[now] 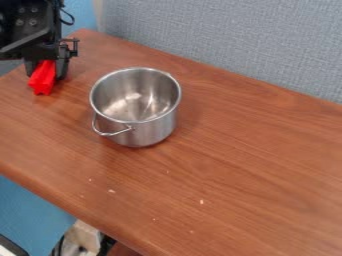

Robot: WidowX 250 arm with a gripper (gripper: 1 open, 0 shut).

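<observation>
At the upper left, my black gripper (48,58) is shut on a red object (43,78) that hangs down from it, close to or on the table's surface; whether it touches the wood I cannot tell. To its right a steel pot (135,122) with a side handle stands upright and open on the table, apart from the gripper. The inside of the pot looks empty.
The wooden table (241,185) is clear across its right and front. A grey textured wall (227,40) runs along the back. Past the table's left edge is a blue surface (40,210).
</observation>
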